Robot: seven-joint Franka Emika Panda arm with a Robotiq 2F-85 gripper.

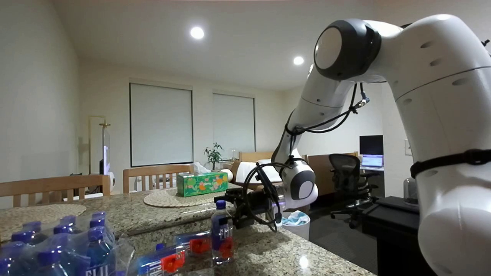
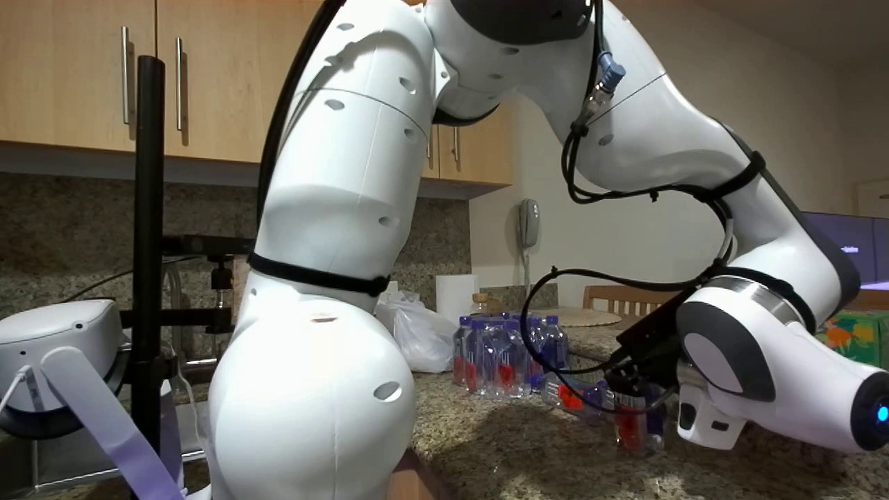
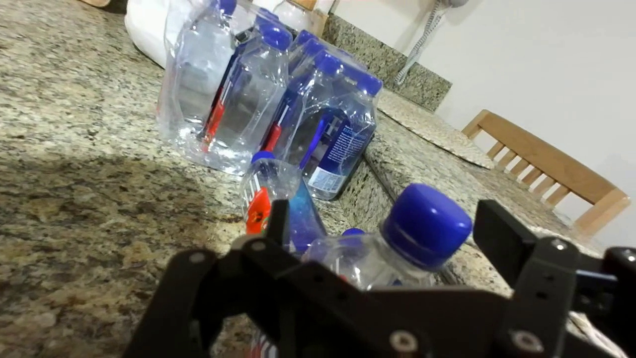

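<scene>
A FIJI water bottle with a blue cap stands upright on the granite counter. Around its upper part is my gripper, its fingers parted. From the wrist, the blue cap shows between the two black fingers, nearer the right one, with a gap visible on the left. Much of the bottle's body is hidden behind the gripper there. In the second exterior view the bottle is partly covered by the gripper and cables.
Two FIJI bottles lie on their sides beside the upright one, including this nearer bottle. A plastic-wrapped pack of bottles stands beyond them. The raised ledge carries a green tissue box. Open counter lies on the wrist view's left.
</scene>
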